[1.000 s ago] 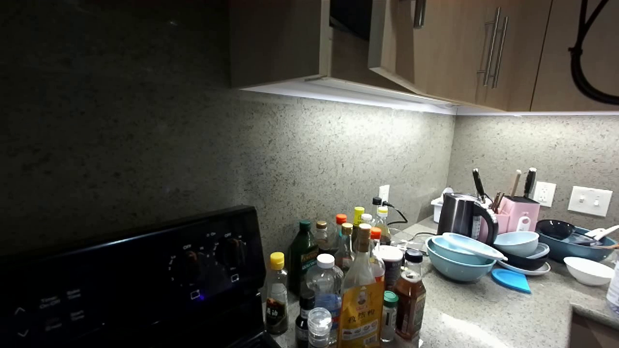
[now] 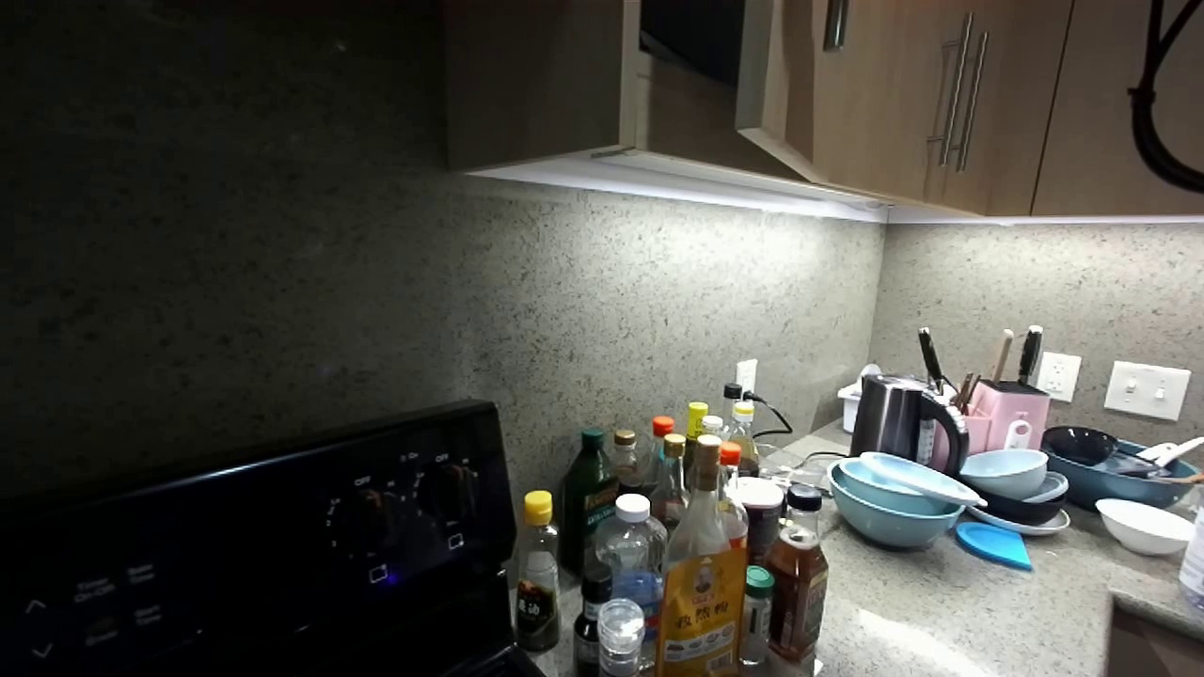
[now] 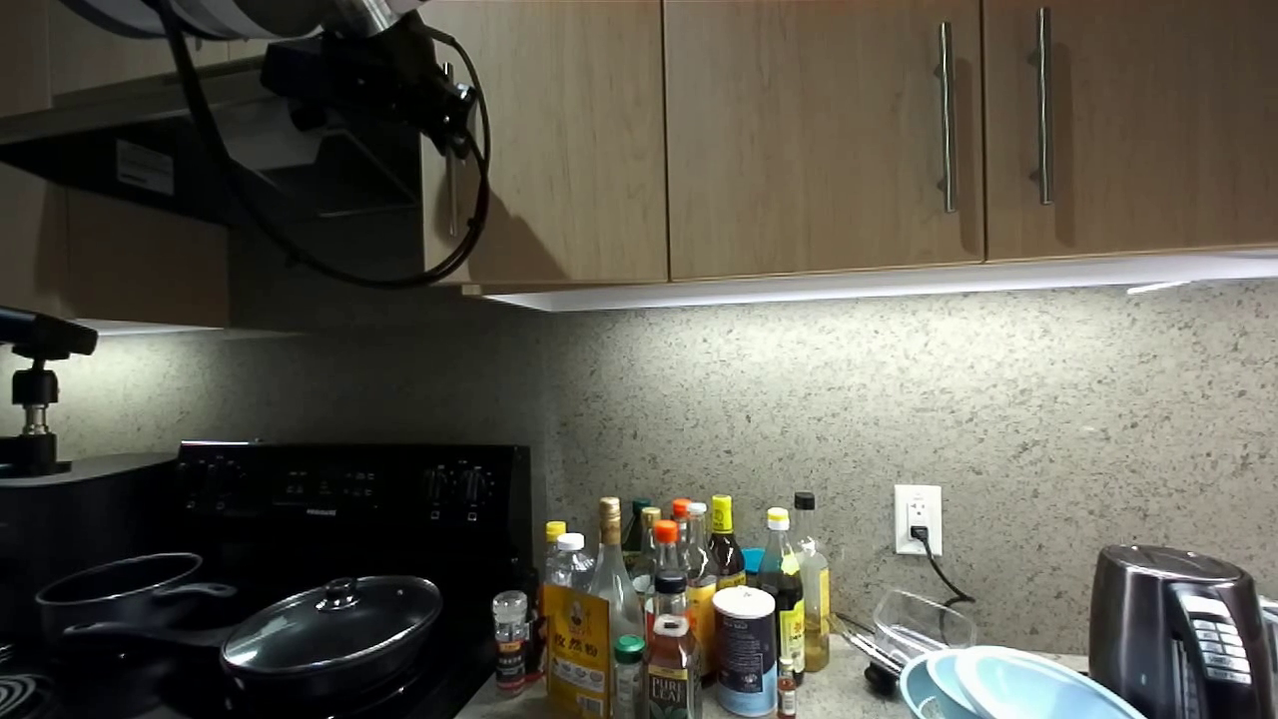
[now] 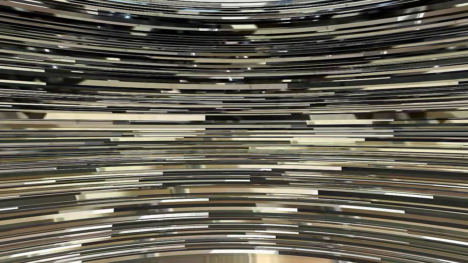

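Note:
A light wood upper cabinet door (image 2: 790, 90) stands ajar over the counter, a dark gap showing at its left side. Its metal bar handle (image 3: 452, 204) runs down near the door's left edge in exterior view 2. My dark gripper (image 3: 455, 134) is at that handle, shut on it as far as the small, dark view lets me tell. The fingers themselves are hard to make out. In exterior view 1 the lower end of a handle (image 2: 835, 24) shows on the open door, with the gripper out of frame. The wrist view is scrambled into streaks and shows nothing usable.
Several bottles (image 3: 611, 575) crowd the counter below the door. A lidded pan (image 3: 335, 635) is on the stove at left. The range hood (image 3: 240, 144) lies behind the arm. A black cable (image 3: 359, 282) loops beneath the arm. Bowls (image 2: 892, 508) and a kettle (image 2: 892, 423) stand farther right.
The cabinet door has swung a little wider; its free edge and handle sit farther right in exterior view 1. The hanging black cable has shifted right too. The counter items have stayed put.

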